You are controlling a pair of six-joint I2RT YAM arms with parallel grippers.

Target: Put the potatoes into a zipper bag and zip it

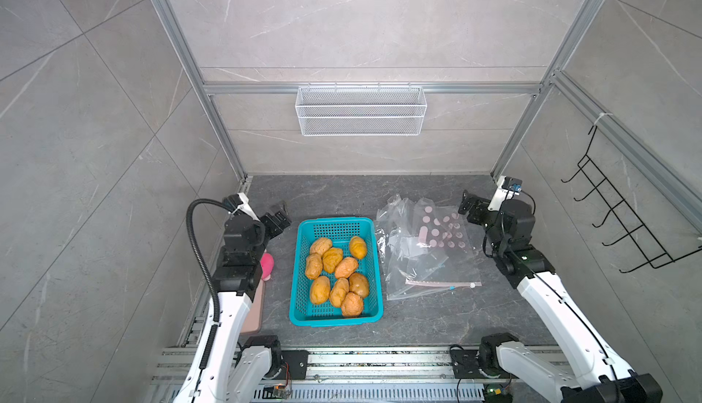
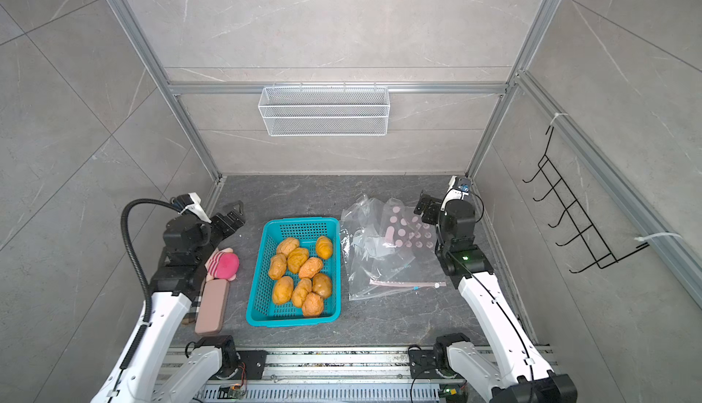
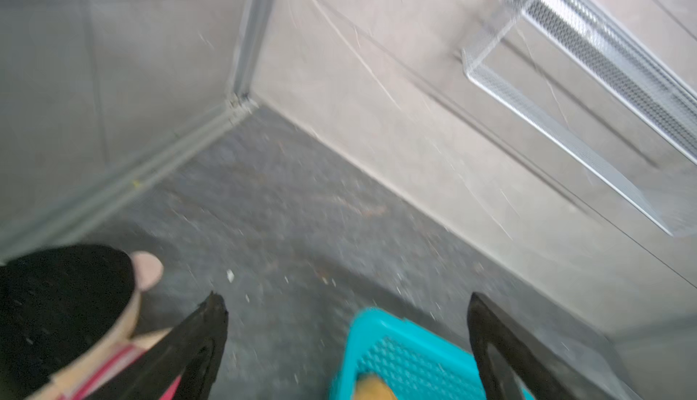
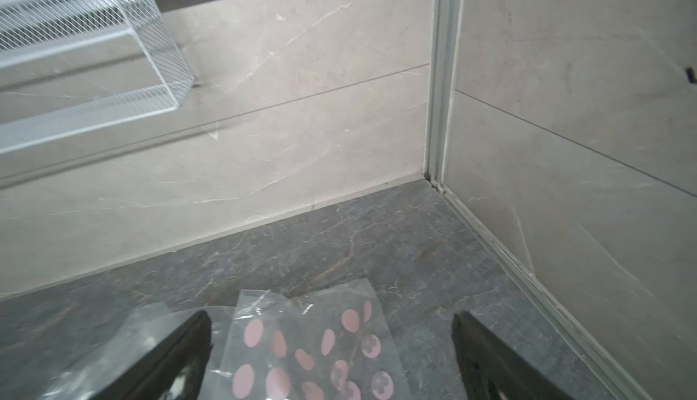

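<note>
Several potatoes (image 1: 332,259) lie in a teal perforated basket (image 1: 373,278) at the middle of the table. To its right lie clear plastic zipper bags (image 1: 409,256), flat and crumpled, one printed with pink dots (image 4: 279,342) and a zip strip along the near side. My left gripper (image 1: 276,220) hangs raised at the basket's back-left, open and empty; in the left wrist view its fingers frame the basket's corner, blurred. My right gripper (image 1: 471,205) is raised over the bags' back-right part, open with nothing between its fingers.
A pink toy (image 2: 223,264) and a pink block (image 2: 211,308) lie left of the basket, partly under the left arm. A white wire shelf (image 1: 360,110) hangs on the back wall, a black hook rack (image 1: 621,213) on the right wall. The table's back strip is clear.
</note>
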